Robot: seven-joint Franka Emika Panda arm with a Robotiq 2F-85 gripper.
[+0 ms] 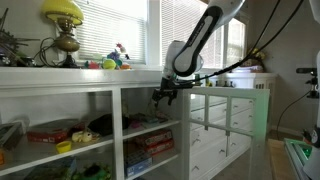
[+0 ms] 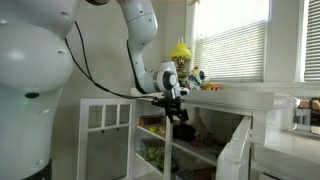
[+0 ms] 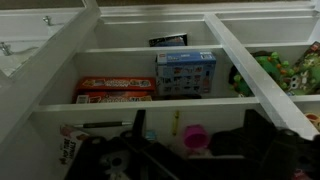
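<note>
My gripper [image 1: 165, 97] hangs in front of the open middle section of the white shelf unit [image 1: 118, 120], just below its top. In the wrist view, the gripper is open, its two dark fingers wide apart with nothing held between them. Small items lie on the shelf board beyond: a pink round object [image 3: 196, 137], a thin yellow stick [image 3: 175, 123] and a dark pen-like object [image 3: 104, 125]. A patterned packet [image 3: 72, 143] is at the left. The gripper body hides part of this board.
Red boxes [image 3: 115, 84] and a blue box [image 3: 185, 73] fill the lower compartment. White uprights flank the opening. An open white door frame [image 1: 228, 119] stands to the right. Toys and a gold lamp [image 1: 66, 35] sit on top.
</note>
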